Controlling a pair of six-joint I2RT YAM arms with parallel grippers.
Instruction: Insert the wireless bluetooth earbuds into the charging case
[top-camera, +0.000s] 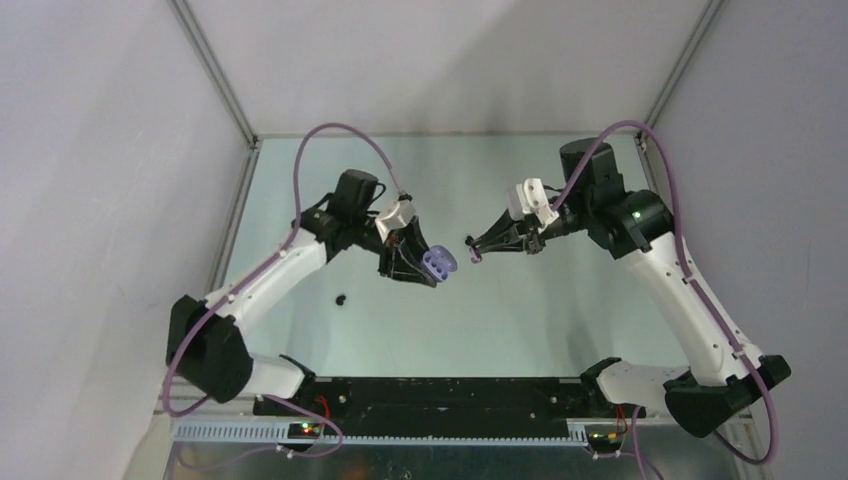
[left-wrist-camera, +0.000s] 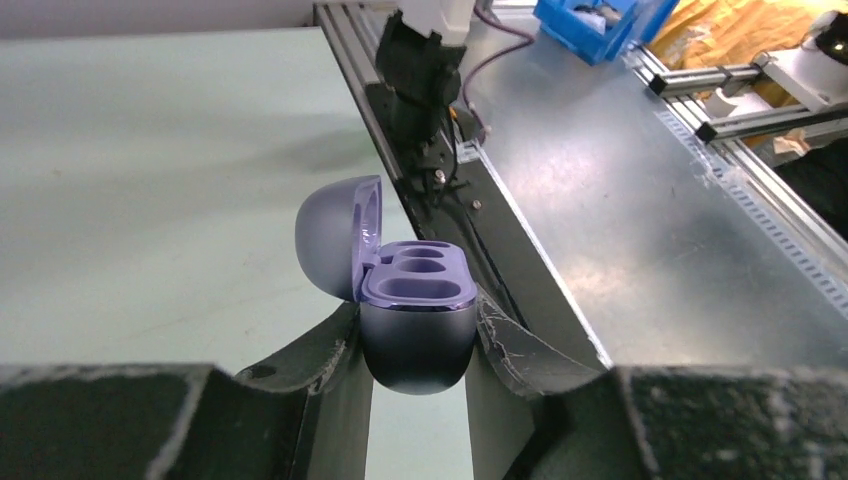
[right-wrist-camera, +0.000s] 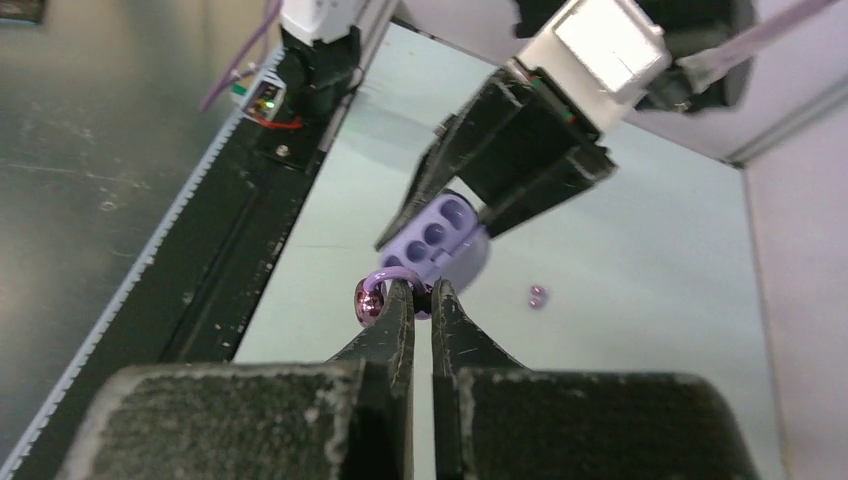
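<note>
The lavender charging case (left-wrist-camera: 420, 270) is held by my left gripper, whose fingers are shut on its sides. Its lid stands open and the visible slots look empty. From above, the case (top-camera: 439, 262) faces my right gripper (top-camera: 478, 248), a short gap between them. In the right wrist view, an earbud (right-wrist-camera: 369, 302) with a purple loop and a shiny dark body is pinched at the tips of my right gripper. It overlaps the case's near end there; whether they touch is hard to tell.
A small dark piece (top-camera: 340, 299) lies on the table left of the case, and the dark piece (top-camera: 468, 240) by the right fingertips is part of the held earbud. The pale tabletop (top-camera: 450, 340) in front is clear but for the small dark piece at the left.
</note>
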